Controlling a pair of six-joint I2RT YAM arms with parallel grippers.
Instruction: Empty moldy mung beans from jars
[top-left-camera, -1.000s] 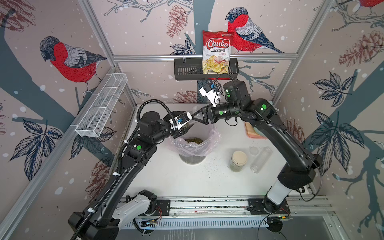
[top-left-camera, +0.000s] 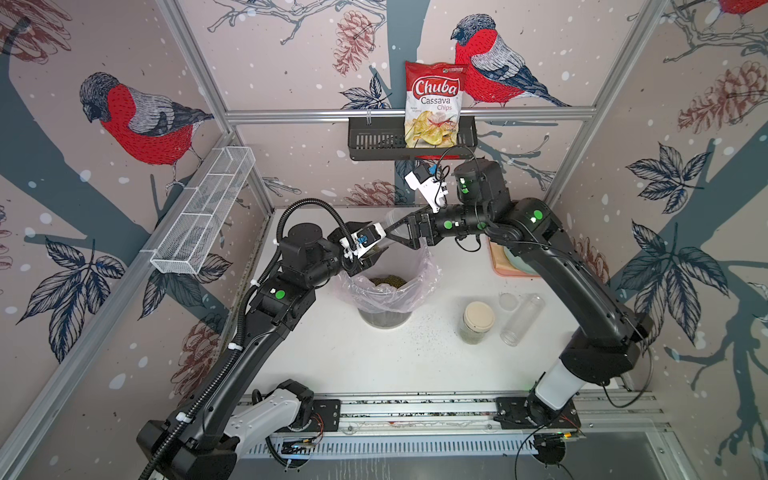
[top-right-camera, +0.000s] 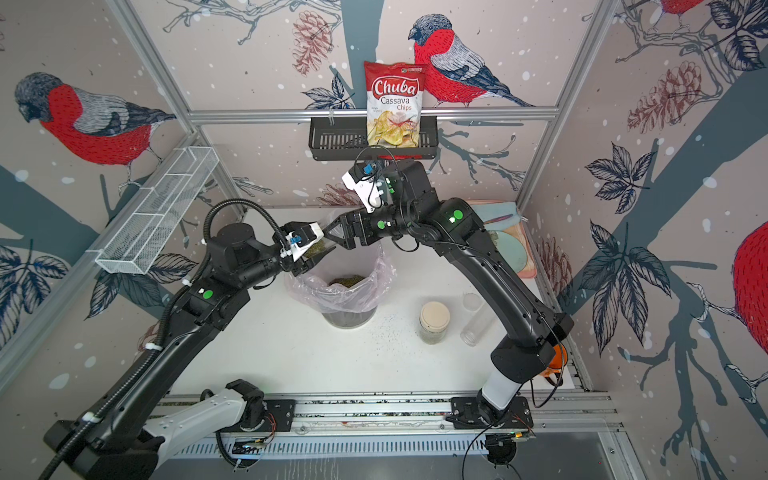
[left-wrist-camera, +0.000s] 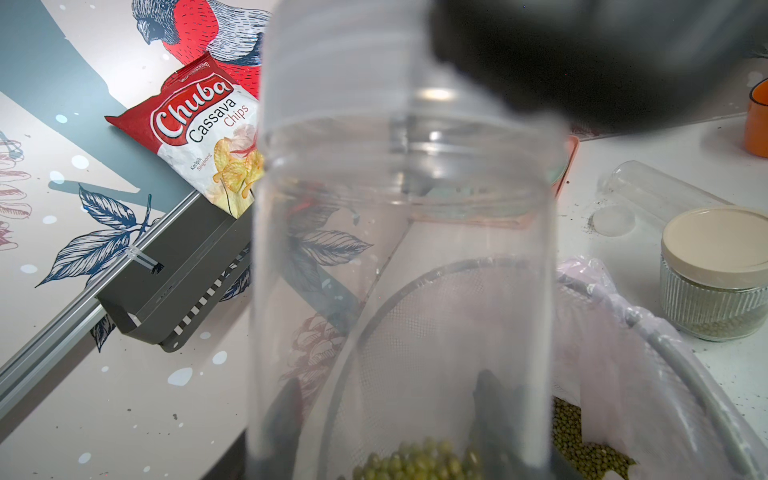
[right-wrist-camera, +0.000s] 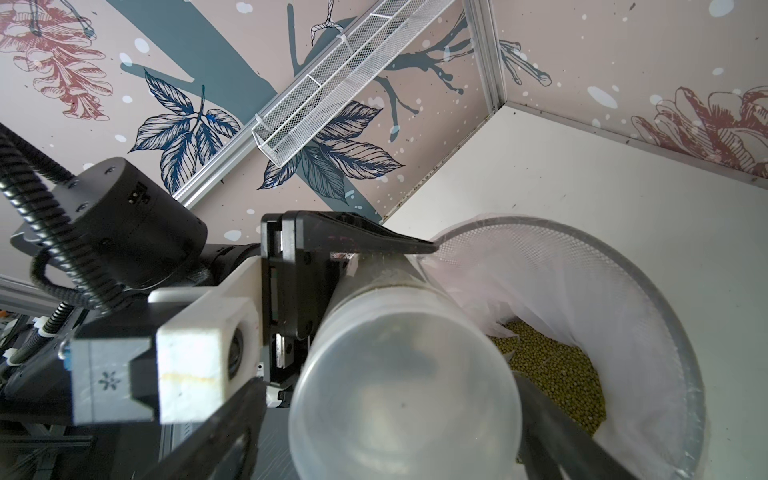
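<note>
My left gripper is shut on a clear cylindrical jar with greenish beans at its lower end and a translucent lid on top. It holds it tilted above a lined bin, where mung beans lie in the pink bag. My right gripper is open at the jar's lid, its dark fingers blurred in its wrist view.
A ribbed jar with beige lid, a loose lid and an empty clear jar lie at right. A board with dishes is behind. A chips bag sits on the back shelf.
My right arm has shifted very slightly in the top left view; the left arm is nearly unchanged.
</note>
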